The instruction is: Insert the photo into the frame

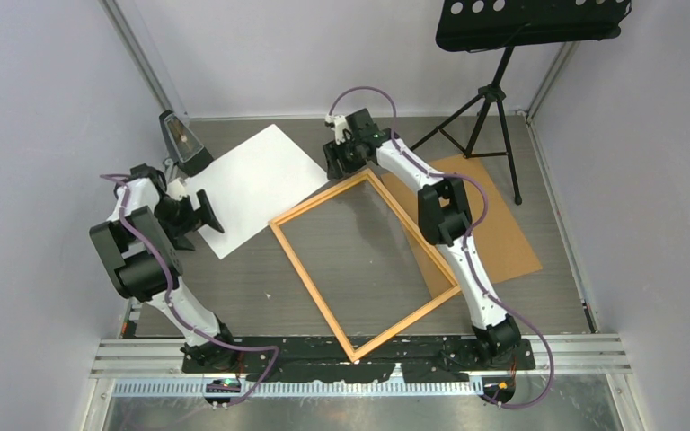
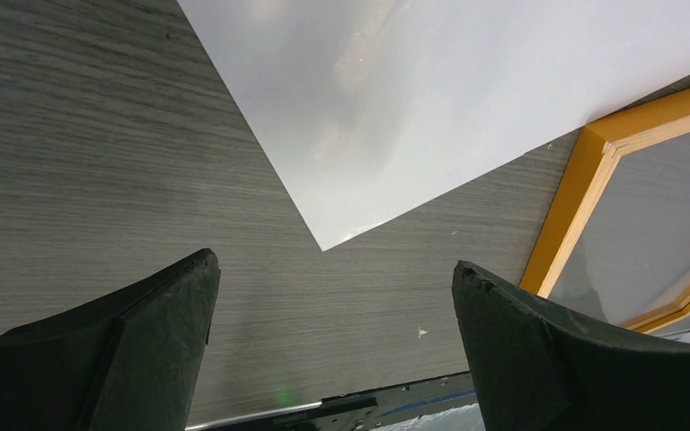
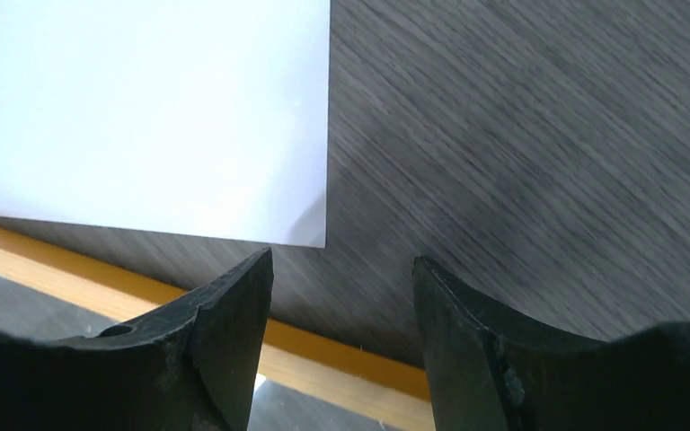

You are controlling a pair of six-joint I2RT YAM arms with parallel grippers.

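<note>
The white photo sheet [image 1: 252, 189] lies flat at the left of the wooden frame [image 1: 314, 296], its lower right edge beside the frame's top-left bar. My left gripper [image 1: 202, 229] is open at the sheet's lower left; in the left wrist view the sheet's corner [image 2: 350, 197] lies ahead, between and beyond the fingers. My right gripper [image 1: 341, 162] hangs at the sheet's right corner, just above the frame's top corner; in the right wrist view its fingers stand apart with nothing between them, the sheet's corner [image 3: 287, 197] just beyond.
A brown board [image 1: 494, 233] lies partly under the frame's right side. A black stand [image 1: 490, 94] stands at the back right, a dark object [image 1: 182, 144] at the back left. Grey floor shows around the sheet.
</note>
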